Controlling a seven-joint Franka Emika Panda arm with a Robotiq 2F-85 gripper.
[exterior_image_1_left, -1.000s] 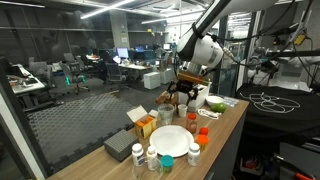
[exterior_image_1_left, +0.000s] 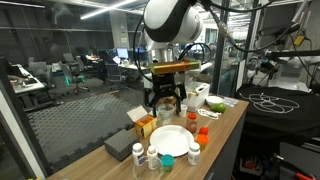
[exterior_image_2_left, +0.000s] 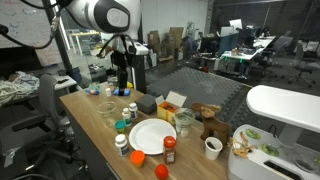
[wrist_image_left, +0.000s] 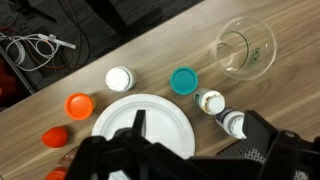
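My gripper hangs open high above the table, nothing between its fingers. Below it in the wrist view lies a white plate (wrist_image_left: 155, 108). Around the plate are a teal lid (wrist_image_left: 183, 80), a white-capped bottle (wrist_image_left: 120, 78), two more white-capped bottles, one upright-looking bottle (wrist_image_left: 209, 100) and another (wrist_image_left: 231, 121), plus an orange lid (wrist_image_left: 79, 105) and a red tomato-like item (wrist_image_left: 55, 137). A clear glass bowl (wrist_image_left: 245, 48) sits at the upper right. In exterior view 2 the gripper (exterior_image_2_left: 122, 84) is over the table's left part.
An orange box (exterior_image_2_left: 172, 105), a dark grey box (exterior_image_2_left: 147, 104), a glass container (exterior_image_2_left: 183, 122), a brown figure (exterior_image_2_left: 214, 125) and a white mug (exterior_image_2_left: 213, 148) stand along the far side. A white rack (exterior_image_2_left: 275, 155) stands at the right.
In exterior view 1 the arm has moved from above the table's far end towards the camera and higher, and the gripper now hangs nearer the plate. The table objects look unmoved.
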